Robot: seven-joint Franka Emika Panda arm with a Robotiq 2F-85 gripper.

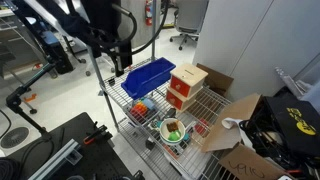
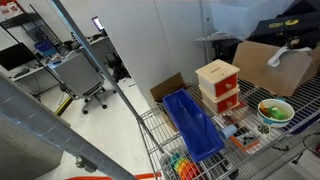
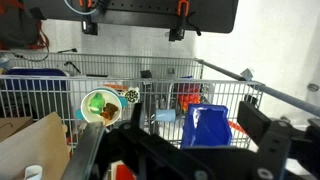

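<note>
My gripper is open, its dark fingers spread wide at the bottom of the wrist view with nothing held between them. In exterior view 1 the arm reaches in from the upper left, above the wire rack. A blue bin (image 1: 150, 76) lies on the rack; the wrist view shows the same blue bin (image 3: 207, 126) beyond the fingers, in line with their gap. To one side stands a white bowl (image 3: 102, 106) with green and other coloured items inside. Small bright toys (image 2: 184, 167) lie near the bin.
A wooden box with red drawers (image 2: 219, 86) stands beside the bin. An open cardboard box (image 1: 236, 125) and a black bag (image 1: 291, 122) crowd the far end. A light blue block (image 3: 165, 115) lies on the wires between bowl and bin.
</note>
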